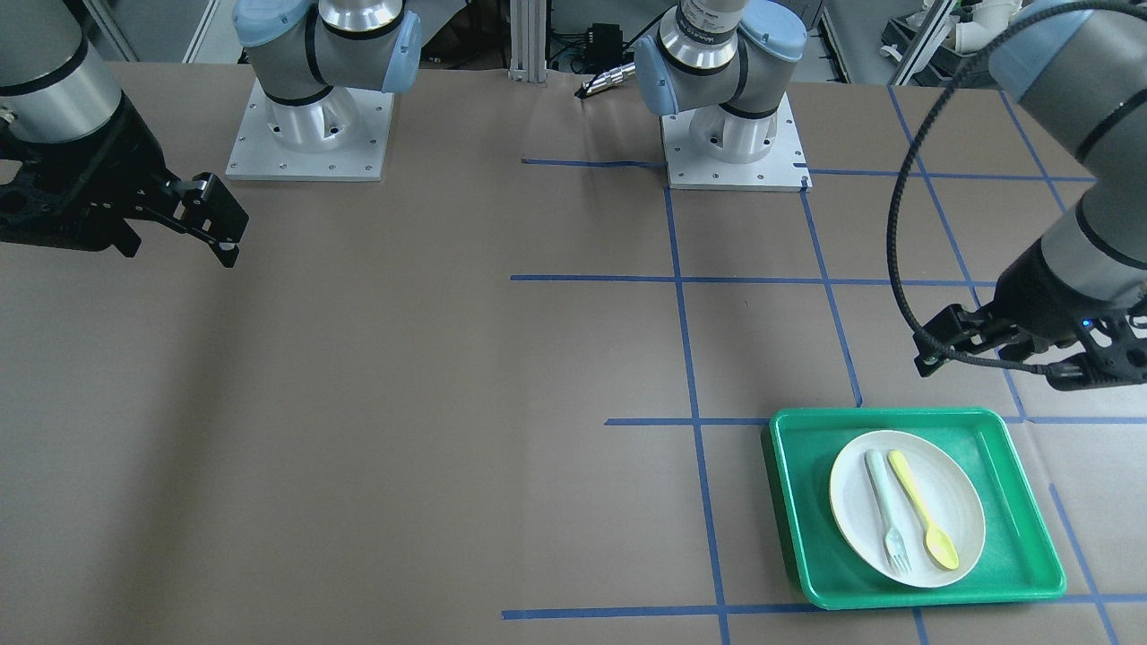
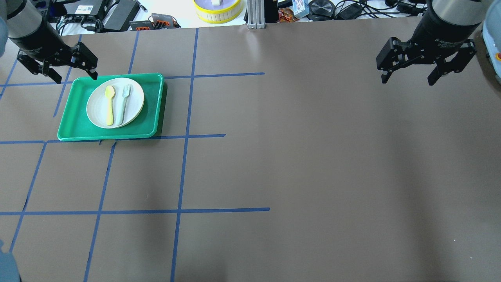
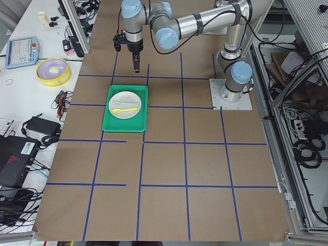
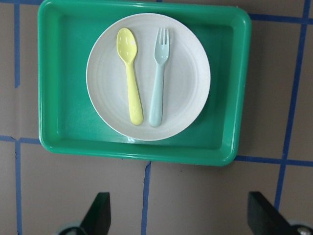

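A green tray (image 1: 796,505) holds a white plate (image 1: 860,505) with a pale mint fork (image 1: 890,516) and a yellow spoon (image 1: 925,511) lying side by side on it. My gripper (image 2: 71,77) hangs above the table beside the tray, up and behind it in the front view. In the left wrist view my gripper shows two fingers far apart with nothing between them, and the whole tray (image 4: 63,122) lies just beyond them.
A second arm's gripper (image 2: 407,80) hangs at the other side of the table. Most of the taped table (image 1: 452,430) is bare. Cables and boxes crowd a white side bench (image 3: 20,82).
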